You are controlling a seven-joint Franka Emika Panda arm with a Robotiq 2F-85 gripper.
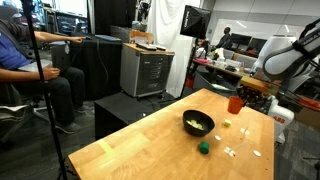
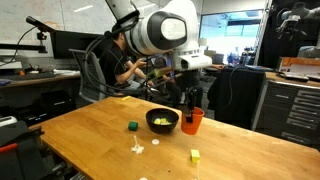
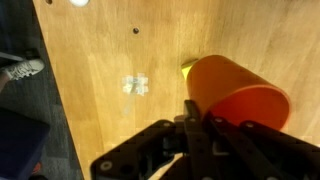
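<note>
An orange cup (image 3: 235,92) is in my gripper, whose dark fingers are shut on its wall in the wrist view. In exterior view 1 the cup (image 1: 235,104) hangs over the right part of the table, to the right of a black bowl (image 1: 198,123). Exterior view 2 shows the cup (image 2: 192,122) beside the bowl (image 2: 161,122), apart from it. Several yellow pieces (image 1: 195,124) lie inside the bowl. Part of a yellow block (image 3: 186,70) peeks out behind the cup in the wrist view.
On the table stand a green block (image 2: 133,126) and a yellow block (image 2: 195,156). White tape patches (image 3: 136,84) are stuck to the wood. The table's left part (image 1: 120,150) is clear in exterior view 1.
</note>
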